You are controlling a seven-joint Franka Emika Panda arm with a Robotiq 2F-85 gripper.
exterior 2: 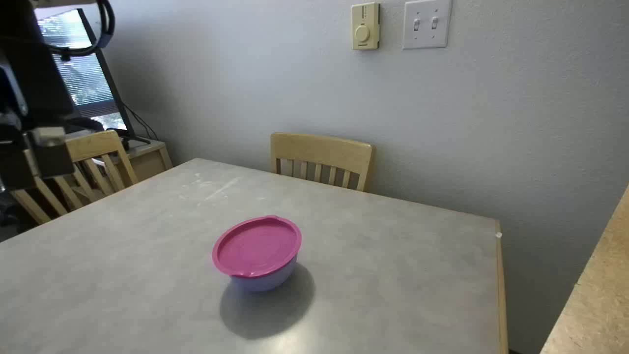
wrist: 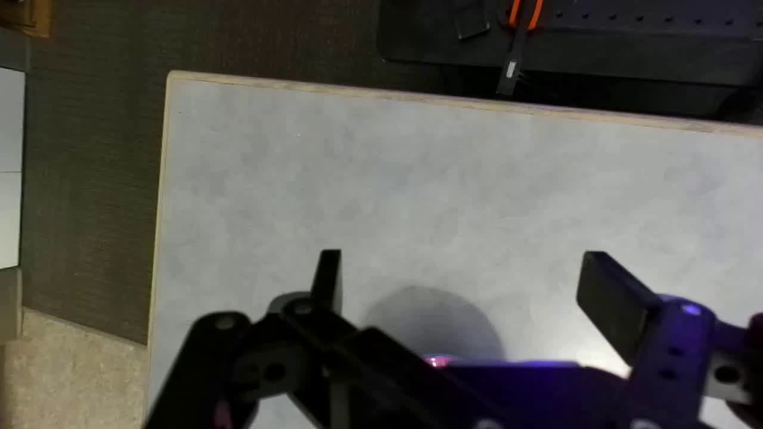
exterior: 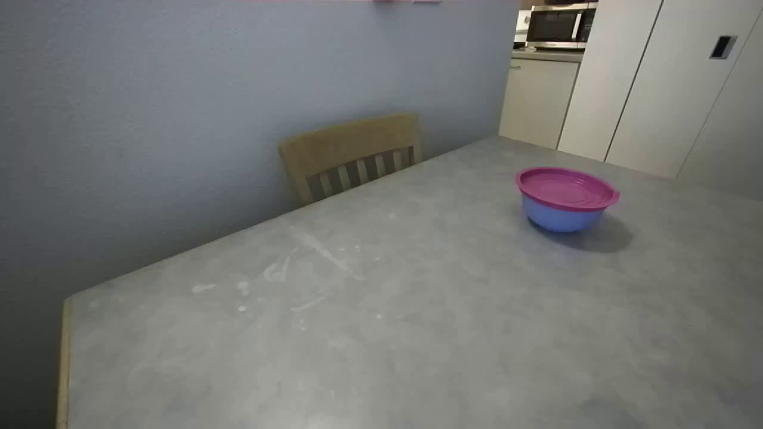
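Note:
A blue-purple bowl (exterior: 561, 217) with a pink lid (exterior: 567, 189) on top stands upright on the grey table. In the second exterior view the lid (exterior 2: 257, 247) covers the bowl (exterior 2: 265, 280) near the table's middle. My gripper is open over the table in the wrist view, its fingers wide apart with nothing between them. Only a sliver of pink shows behind the gripper body there; the rest of the bowl is hidden. Part of the dark arm also appears at the left edge of the second exterior view, apart from the bowl.
Bare grey table (exterior: 400, 322) surrounds the bowl, with whitish smudges on one part. A wooden chair (exterior 2: 323, 156) stands between table and wall. Beyond one table edge is a black stand (wrist: 608, 50) with an orange-handled tool.

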